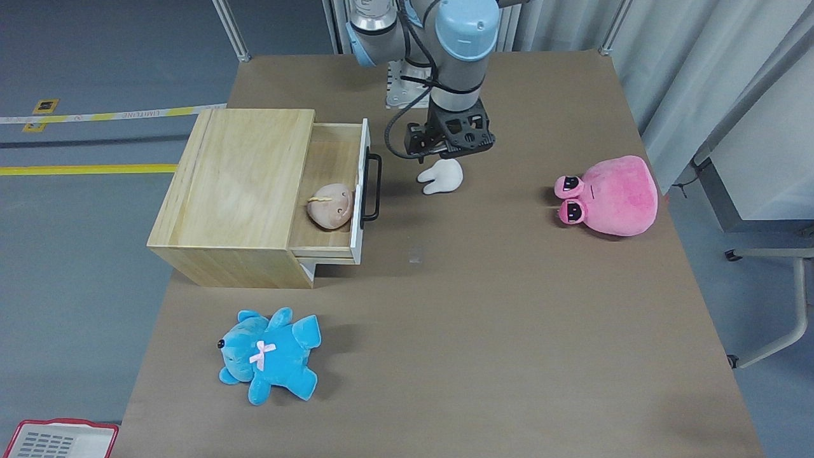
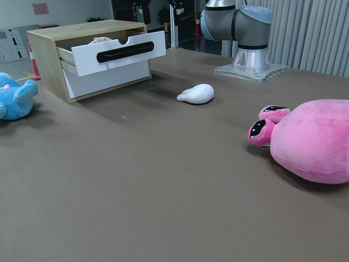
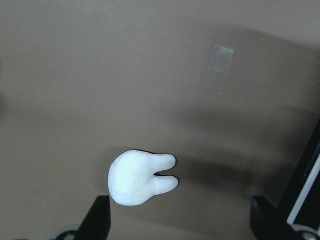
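My gripper [image 1: 446, 152] hangs above the table just behind a small white rabbit-shaped plush [image 1: 440, 175]. In the wrist view that plush [image 3: 138, 177] lies below, between and ahead of two open fingers with nothing held. A wooden cabinet [image 1: 229, 175] has its drawer [image 1: 328, 152] pulled out, with a beige round plush [image 1: 329, 206] inside. In the left view the drawer front [image 2: 119, 50] faces the open table, and the white plush [image 2: 195, 94] lies right of it.
A blue bear [image 1: 275, 359] lies at the front left, a pink plush [image 1: 618, 194] on the right. The middle and front right of the table [image 1: 519, 328] are clear.
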